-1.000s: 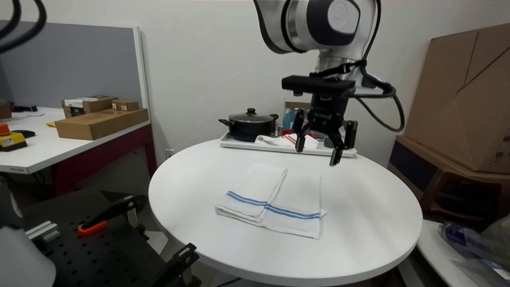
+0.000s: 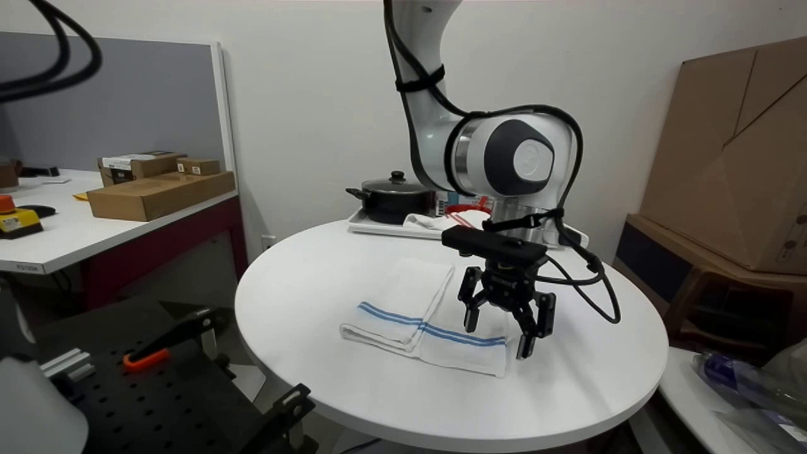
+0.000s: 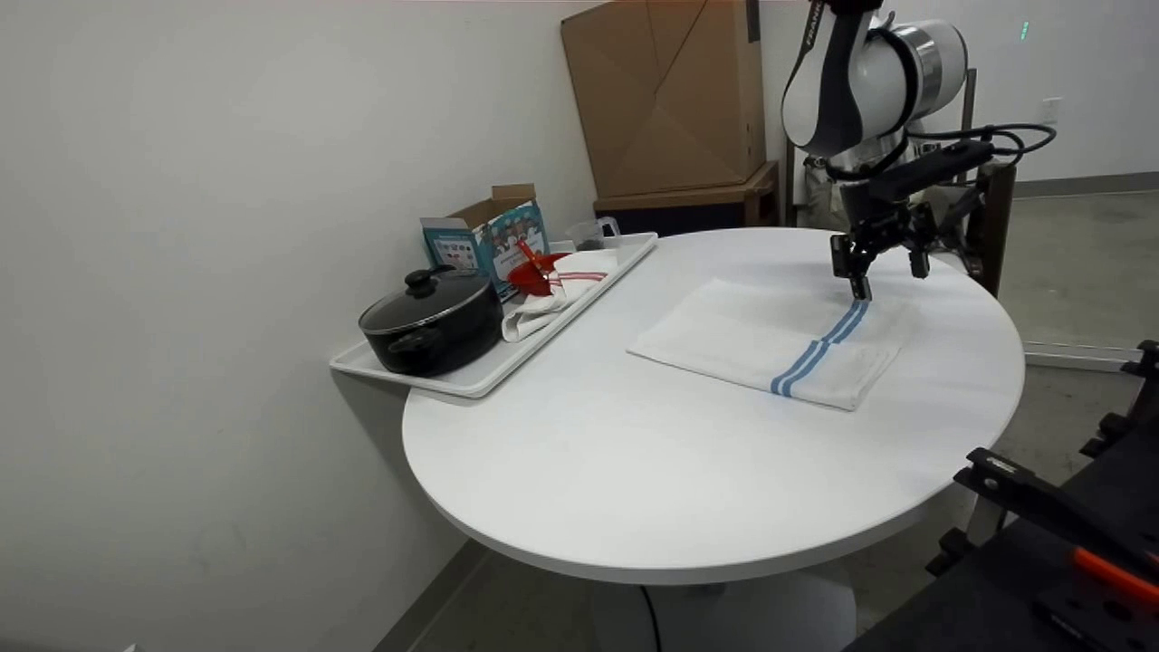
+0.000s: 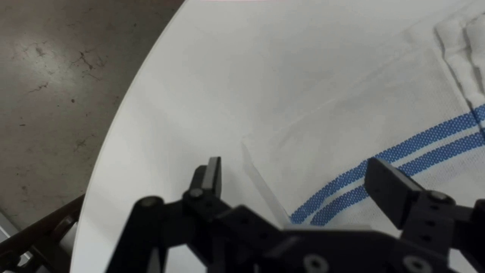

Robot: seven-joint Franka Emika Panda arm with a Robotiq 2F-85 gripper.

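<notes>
A white towel (image 2: pixel 408 333) with two blue stripes lies on the round white table, its left part folded over in a thicker layer in the first exterior view. My gripper (image 2: pixel 499 338) hangs low at the towel's right side, open, with its fingers spread apart. Seen from the wrist, one finger (image 4: pixel 211 177) is over bare table beyond the towel's edge, while the other finger (image 4: pixel 386 191) is over the blue stripes of the towel (image 4: pixel 363 132). Nothing is held. In the second exterior view the gripper (image 3: pixel 891 277) is at the far end of the towel (image 3: pixel 761 331).
A white tray (image 3: pixel 478 380) along the wall holds a black lidded pot (image 3: pixel 431 321), a red bowl (image 3: pixel 530 277), a cloth with red stripes (image 3: pixel 576 277) and a box (image 3: pixel 489 239). Bare table surrounds the towel.
My gripper has come down from well above the table to close over the towel's right side, staying open. The towel lies where it was.
</notes>
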